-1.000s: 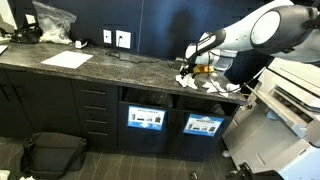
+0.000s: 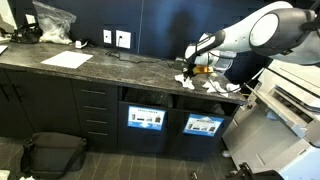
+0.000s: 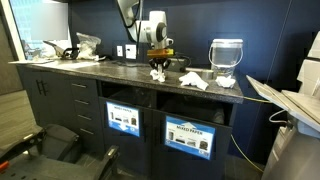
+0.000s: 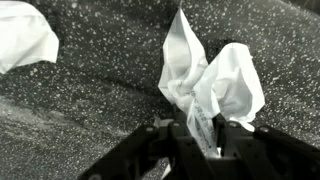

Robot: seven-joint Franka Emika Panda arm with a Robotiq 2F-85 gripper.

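Note:
A crumpled white paper [image 4: 240,85] lies on the speckled dark countertop, its folds spread upward in the wrist view. My gripper is right over its lower part, with dark fingers to either side of the bunched paper. How tightly they close on it cannot be made out. From outside, the gripper [image 2: 187,73] points down at the counter's right part, close above the white paper [image 3: 158,74]. A second piece of white paper [image 4: 25,38] lies apart, at the upper left of the wrist view.
More crumpled white pieces [image 3: 194,80] lie to the right on the counter [image 3: 100,70], near a white bucket [image 3: 226,53]. Below are open compartments with blue-and-white signs [image 3: 188,138]. A flat white sheet [image 2: 67,59] and a clear bag [image 2: 54,22] are far left.
The arm is almost where it was, with only a slight shift around the wrist. The papers and the counter look the same.

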